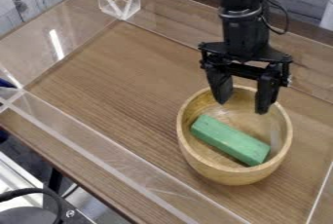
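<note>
A black robot arm reaches down from the top of the view, its gripper (243, 96) open above the back part of a light wooden bowl (198, 161). A green block (229, 138) lies inside the bowl, in front of and below the fingers, apart from them. Nothing shows between the fingers.
A wooden table (97, 106) fills most of the view, with clear room left of the bowl. A small clear plastic piece (119, 3) stands at the back left. Part of a dark object (29, 210) shows at the lower left corner.
</note>
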